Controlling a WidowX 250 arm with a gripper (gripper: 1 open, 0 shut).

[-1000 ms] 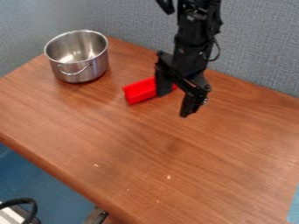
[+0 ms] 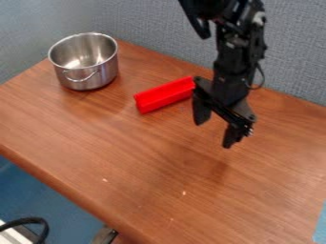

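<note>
A red block (image 2: pixel 165 93) lies on the wooden table (image 2: pixel 140 181) near the back, to the right of a steel pot (image 2: pixel 84 61) with a wire handle. My black gripper (image 2: pixel 214 128) hangs just right of and in front of the block, over bare table, its fingers apart with nothing seen between them.
A grey padded wall runs behind the table. The front and right of the table are clear. A black cable and some hardware show at the lower left corner, off the table over blue floor.
My gripper has moved to the right and lower in the picture, away from the red block, uncovering more of it. The block and pot look unmoved.
</note>
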